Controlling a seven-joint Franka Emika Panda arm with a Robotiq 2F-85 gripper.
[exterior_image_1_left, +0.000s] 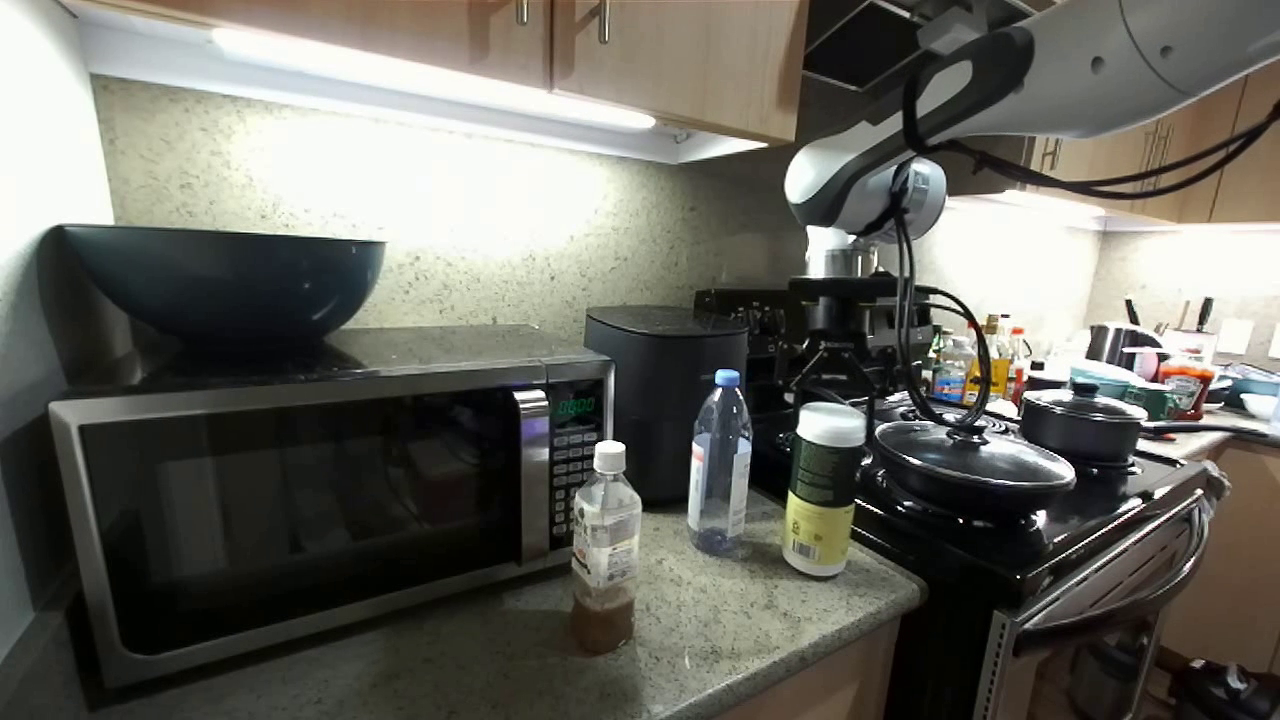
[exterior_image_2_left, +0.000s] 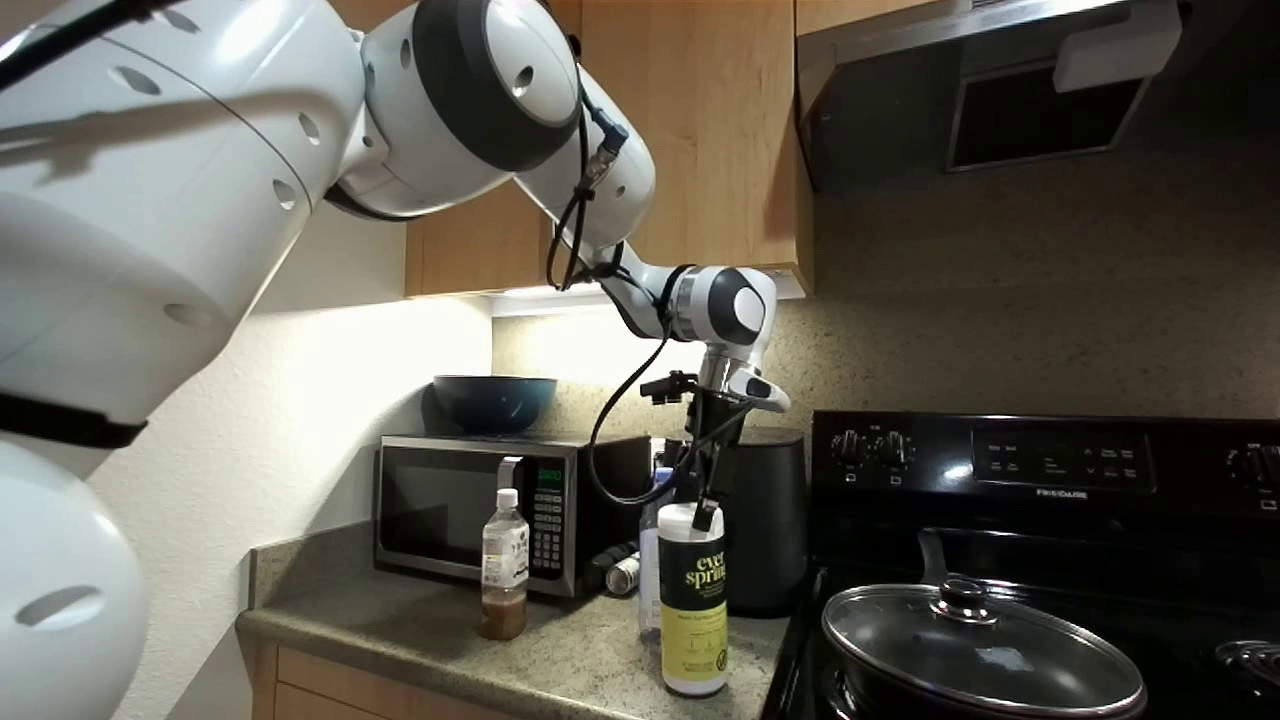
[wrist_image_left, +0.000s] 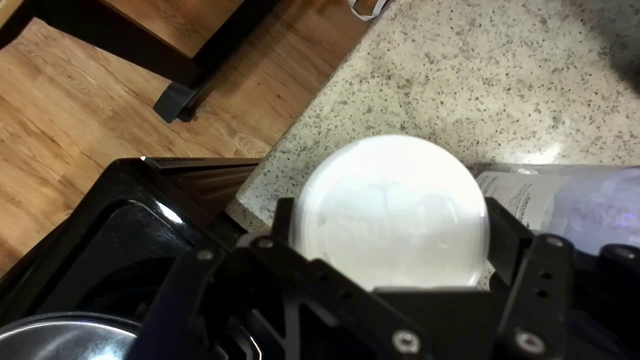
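Note:
A wipes canister with a white lid and a dark green and yellow label stands upright on the counter, near its right edge by the stove. My gripper points down over the lid, its fingers spread around it. In the wrist view the white lid lies between the spread fingers, close to both; contact cannot be told. From the other side, one finger reaches down to the canister's lid. A clear bottle with a blue cap stands just left of the canister.
A half-full bottle of brown liquid stands in front of the microwave, which bears a dark bowl. Behind the bottles is a black bin-like appliance. To the right, the stove holds a lidded pan and a pot.

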